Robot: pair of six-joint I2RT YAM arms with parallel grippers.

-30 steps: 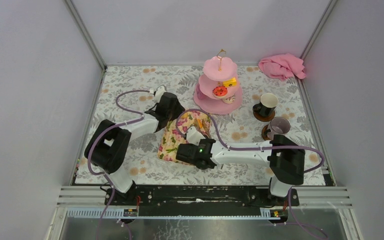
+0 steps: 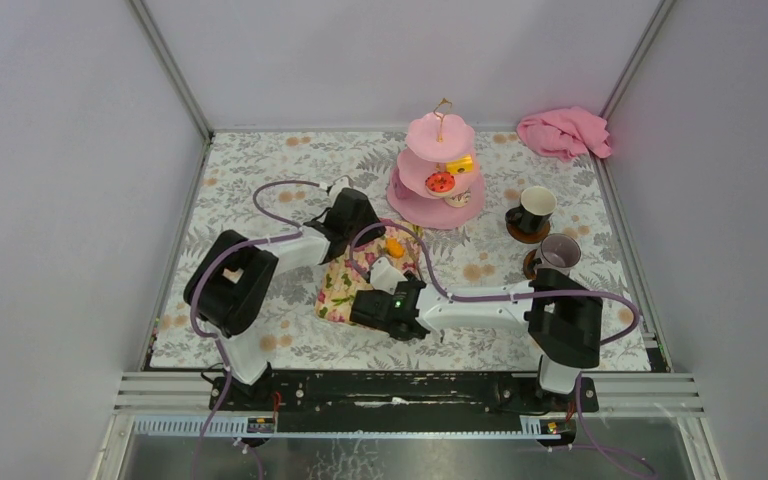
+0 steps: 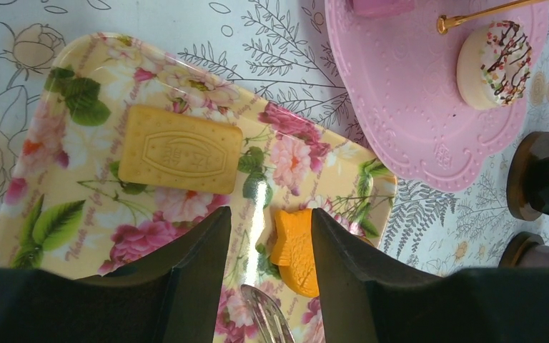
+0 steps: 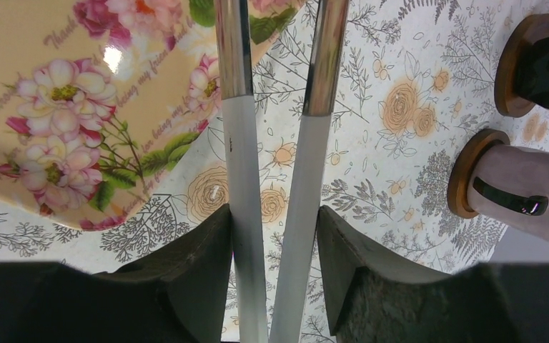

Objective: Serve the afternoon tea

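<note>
A floral tray (image 3: 78, 229) holds a rectangular biscuit (image 3: 180, 148) and an orange fish-shaped biscuit (image 3: 294, 254). My left gripper hangs over it, fingers apart, with the orange biscuit seen between them and a metal tip below. My right gripper holds metal-and-grey tongs (image 4: 239, 164) by both arms, over the tray's edge. The pink three-tier stand (image 2: 438, 135) behind the tray carries a red doughnut (image 2: 440, 182), a yellow piece (image 2: 459, 164) and a sprinkled cake (image 3: 493, 64).
A dark mug (image 2: 537, 210) and a lilac mug (image 2: 558, 254) stand on coasters at the right. A pink cloth (image 2: 560, 132) lies at the back right. The table's left part is clear.
My left arm has moved slightly right over the tray. The right arm has shifted very slightly.
</note>
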